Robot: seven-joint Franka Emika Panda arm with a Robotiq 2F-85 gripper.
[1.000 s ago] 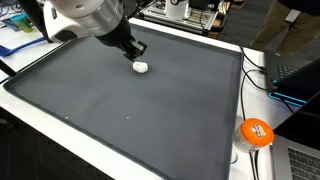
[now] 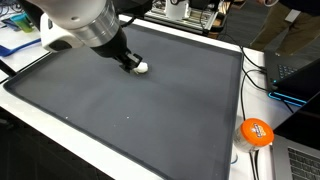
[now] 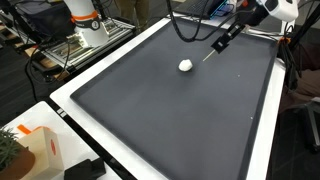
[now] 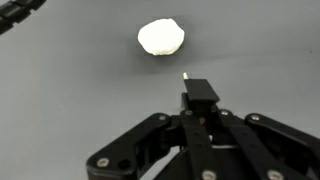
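A small white rounded lump [image 3: 185, 65] rests on the dark grey board; what it is made of I cannot tell. In exterior view 1 the lump [image 2: 142, 68] shows just right of my gripper [image 2: 133, 64], which partly covers it. My gripper [image 3: 219, 45] is shut on a thin pale stick [image 3: 207, 57] that slants down towards the board. From the wrist, the stick's tip [image 4: 185, 76] pokes out beyond the black fingers [image 4: 199, 92], and the lump [image 4: 161, 37] lies ahead and slightly left, apart from it. The held end of the stick is hidden.
The dark grey board [image 2: 190, 115] is otherwise mostly bare. An orange-lidded container [image 2: 254, 133] and laptops [image 2: 297, 75] stand beyond its right edge in exterior view 1. A black cable [image 3: 180, 30] loops near the arm.
The gripper has come lower and a little to the left in exterior view 1, now overlapping the lump's left side. The lump appears to lie where it was.
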